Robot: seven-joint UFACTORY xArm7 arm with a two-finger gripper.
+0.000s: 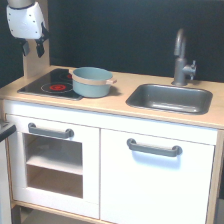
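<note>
My gripper (33, 48) hangs at the upper left, dark fingers pointing down below a white arm. The fingers stand apart, with nothing seen between them. A grey-blue pot (93, 84) with light brown handles rests on the counter, overlapping the right part of the black stovetop (38, 87). The gripper is above and to the left of the pot, clear of it. The inside of the pot is mostly hidden by its near wall.
A metal sink (171, 97) looks empty, with a dark faucet (180, 60) behind it. Bare wooden counter (122, 92) lies between pot and sink. Below are white cabinet fronts with dark handles; the left compartment shows a shelf (55, 163). A white panel (4, 175) stands at the left edge.
</note>
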